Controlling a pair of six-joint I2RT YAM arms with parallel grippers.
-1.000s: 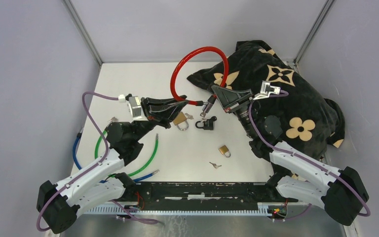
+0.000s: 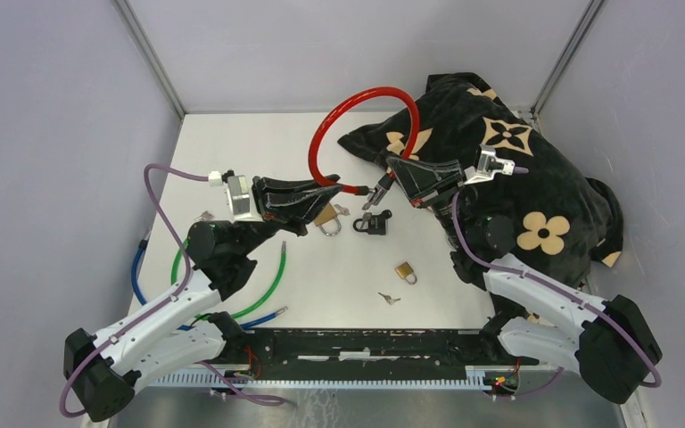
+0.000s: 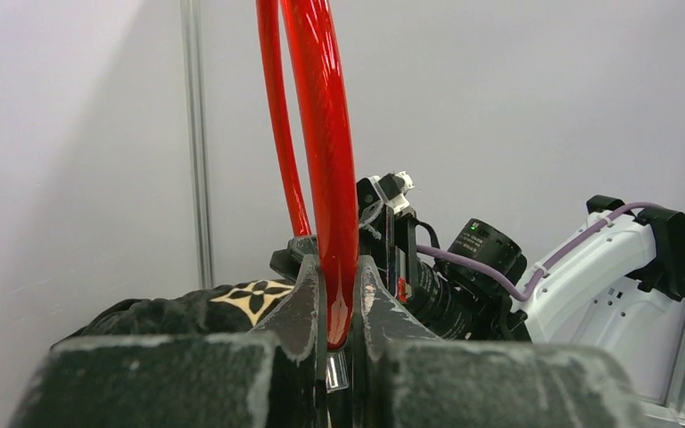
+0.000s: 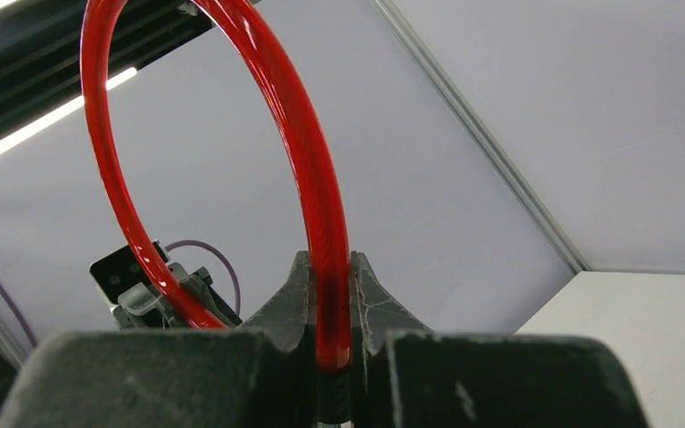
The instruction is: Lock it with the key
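A red cable lock (image 2: 370,93) arches in a loop between my two grippers in the top view. My left gripper (image 2: 334,182) is shut on the cable close to its one end (image 2: 357,190). Near the other end, my right gripper (image 2: 392,163) is shut on the cable just above the silver lock body (image 2: 379,193). Both ends come close together; whether they are joined cannot be told. A small metal piece, possibly a key (image 2: 367,206), shows at the lock body's lower end. The wrist views show the red tube (image 3: 325,178) upright between the fingers.
On the white table lie a black padlock (image 2: 375,223), a larger brass padlock (image 2: 325,215), a small brass padlock (image 2: 404,270) and loose keys (image 2: 390,298). Green (image 2: 268,292) and blue (image 2: 136,272) cables lie at left. A black patterned cloth (image 2: 535,187) covers the right.
Both grippers have shifted slightly, the right one a little rightward, the left one a little leftward since about a second ago. The red loop moved with them, and both grippers still hold it.
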